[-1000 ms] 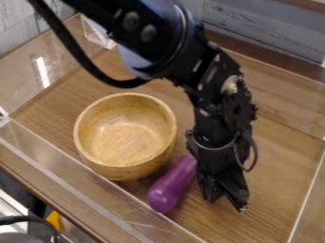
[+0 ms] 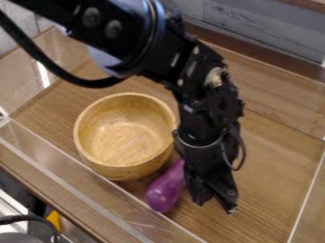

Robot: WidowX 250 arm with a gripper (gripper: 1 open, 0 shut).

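Note:
My black gripper [image 2: 211,190] points down at the table, right beside a purple eggplant-like object [image 2: 166,190], whose upper end disappears behind it. Its fingers are close together and look shut, with nothing visible between them. A yellow wooden bowl [image 2: 124,128] sits to the left, just above the purple object.
The wooden table [image 2: 267,190] is clear to the right. A clear low wall runs along the front left, with cables and a small yellow item [image 2: 53,219] beyond it. A wall stands along the back.
Over the last second the gripper shifted left toward the purple object. The bowl and purple object look unmoved.

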